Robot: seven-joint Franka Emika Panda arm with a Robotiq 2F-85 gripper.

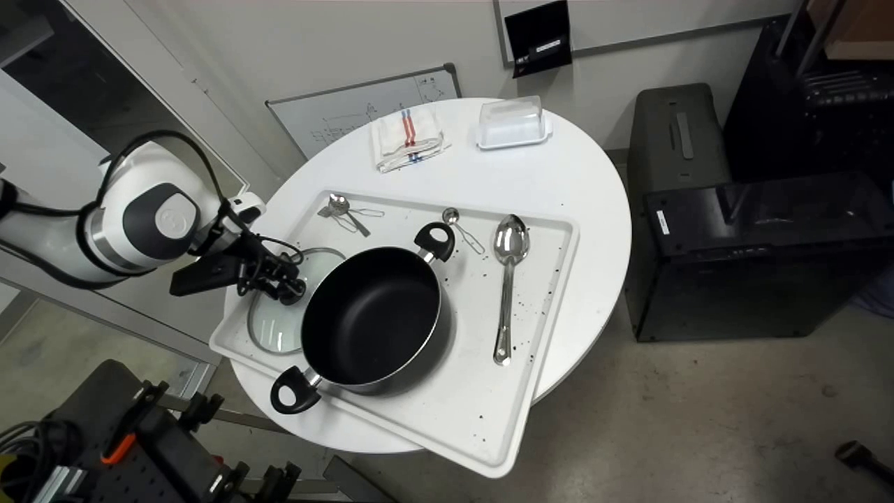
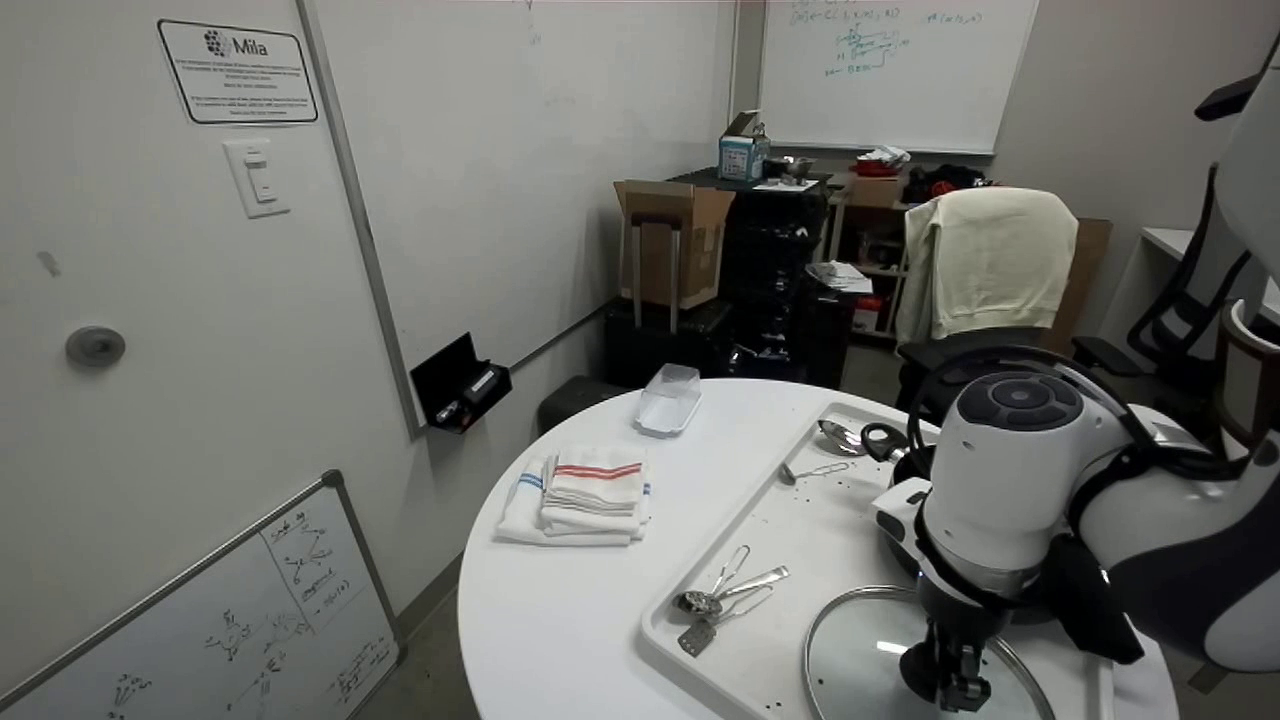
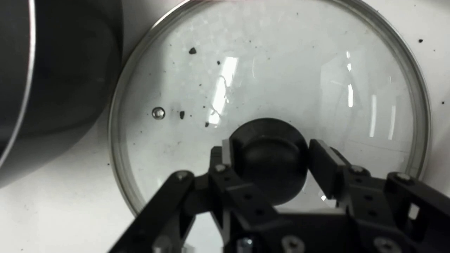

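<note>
A glass lid (image 3: 270,84) with a metal rim lies on the white tray (image 1: 469,402), beside the black pot (image 1: 373,318). My gripper is down at the lid, its fingers (image 3: 327,168) on either side of the round black knob (image 3: 270,181). Both fingertips appear close against the knob's sides; whether they press on it cannot be told. Exterior view 1 has the gripper (image 1: 289,289) over the lid's middle, left of the pot. From the other side, the arm hides most of the pot and part of the lid (image 2: 852,648).
The pot's black wall (image 3: 76,84) stands right by the lid's rim. A large spoon (image 1: 508,285) and small utensils (image 1: 348,214) lie on the tray. Folded towels (image 1: 408,138) and a clear-covered dish (image 1: 513,124) occupy the table's far side.
</note>
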